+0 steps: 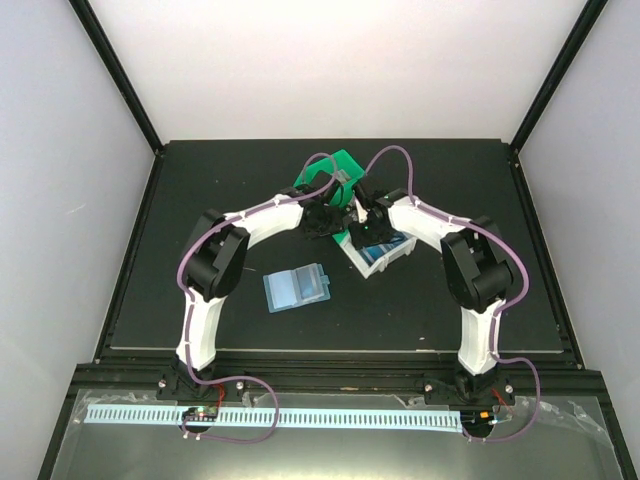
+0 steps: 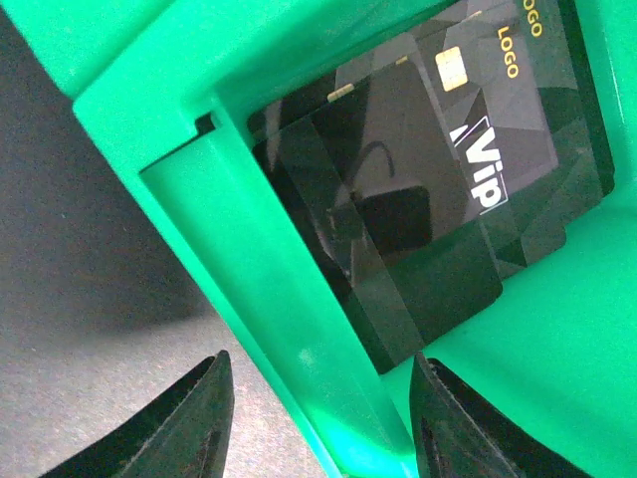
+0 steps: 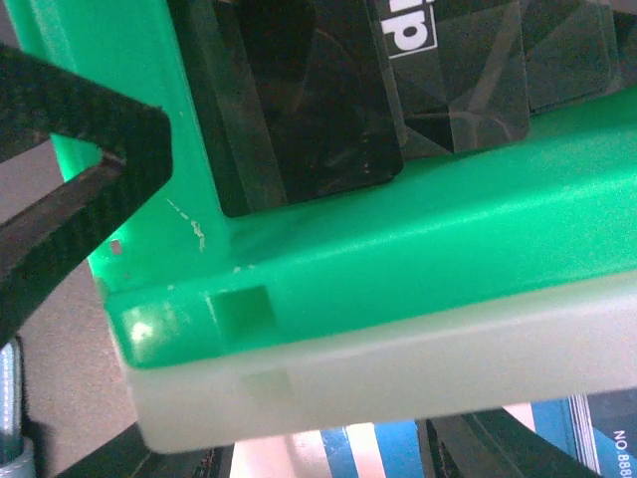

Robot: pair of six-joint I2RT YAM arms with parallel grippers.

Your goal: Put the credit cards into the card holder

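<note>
Black cards (image 2: 398, 149), one printed "Vip", lie in a green tray (image 1: 347, 162). Adjoining it is a white tray (image 1: 352, 256) holding blue-striped cards (image 1: 384, 248). The card holder (image 1: 297, 287), pale blue and see-through, lies open and flat left of the trays. My left gripper is part open at the green tray's near wall, one finger on each side. In the right wrist view, my right gripper has its fingers apart beyond the white rim, over the striped cards; the rim partly covers the fingertips. Neither gripper shows a card between its fingers.
Both arms come close together over the trays and hide parts of them in the top view. Bare black table (image 1: 400, 315) lies in front of the trays. The back wall (image 1: 330, 70) stands beyond the table's far edge.
</note>
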